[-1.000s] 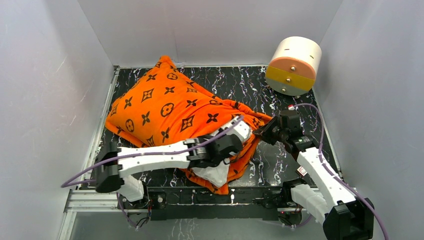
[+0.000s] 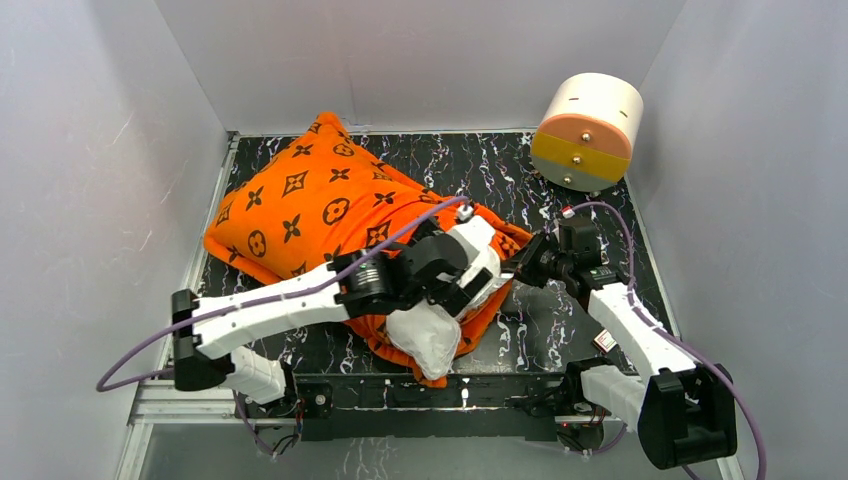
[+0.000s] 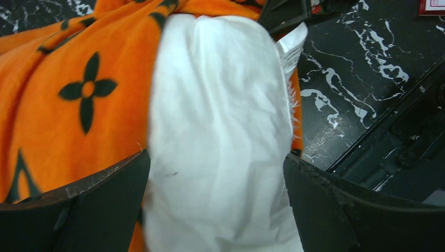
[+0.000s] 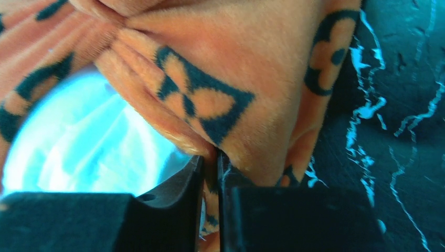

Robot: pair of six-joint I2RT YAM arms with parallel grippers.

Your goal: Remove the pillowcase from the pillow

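Observation:
The orange pillowcase (image 2: 350, 190) with dark motifs covers most of the pillow, which lies slanted across the table. Bare white pillow (image 2: 427, 335) shows through the opening at its near right end. Over that white part, my left gripper stands open, its fingers spread to either side with the pillow's surface in the gap. My right gripper has a narrow fold of the pillowcase's edge (image 4: 178, 134) between its fingers, at the right side of the opening. In the top view the left arm hides part of the opening.
A white cylindrical fixture (image 2: 597, 105) with an orange and yellow face stands at the back right. A small box (image 2: 606, 341) lies near the right arm. Dark marbled tabletop (image 2: 460, 165) is bare behind the pillow, and walls enclose the table.
Pillow end and both grippers have shifted slightly left over the last second. The left gripper's fingers are now spread apart over the white pillow.

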